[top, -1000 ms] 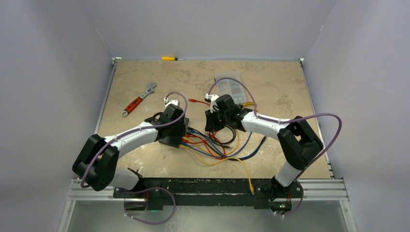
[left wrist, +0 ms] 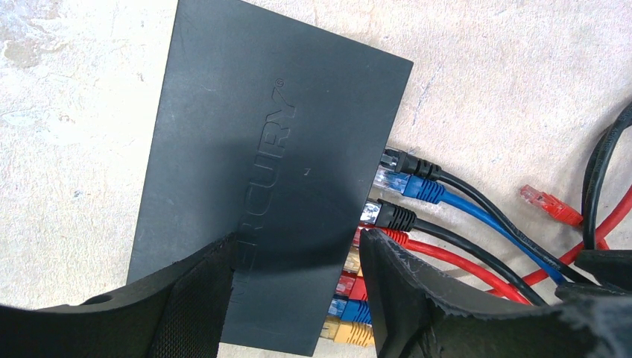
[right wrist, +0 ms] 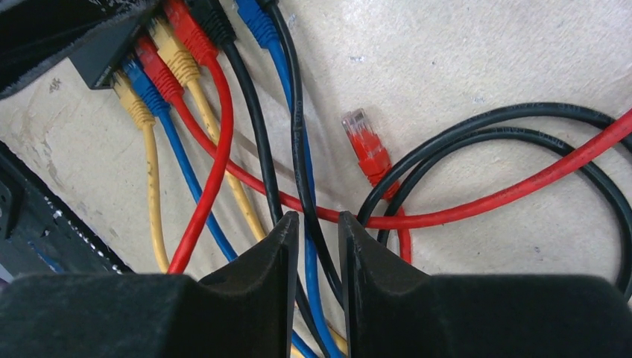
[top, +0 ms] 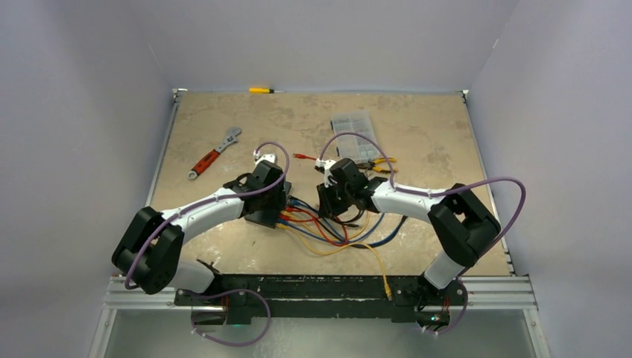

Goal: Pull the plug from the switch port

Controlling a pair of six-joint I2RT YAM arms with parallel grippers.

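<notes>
The black switch (left wrist: 276, 127) lies flat on the table. Black, blue, red and yellow plugs fill its right edge, among them a black plug (left wrist: 395, 216) and a blue plug (left wrist: 410, 184). My left gripper is open over the switch, its right finger above the row of plugs and partly covering it. My right gripper stands part open to the right of the switch, above the cables. A black cable (right wrist: 298, 134) and a blue cable pass beneath the gap seen between its fingers.
A loose red plug (right wrist: 365, 145) lies by a looped black cable (right wrist: 536, 112). An adjustable wrench (top: 216, 153) lies behind on the left. A clear parts box (top: 354, 127) and yellow-handled pliers (top: 384, 170) stand farther back. Free table shows at the right.
The right gripper has come forward and lower in the top view, closer over the cable bundle. The left arm shows no visible movement.
</notes>
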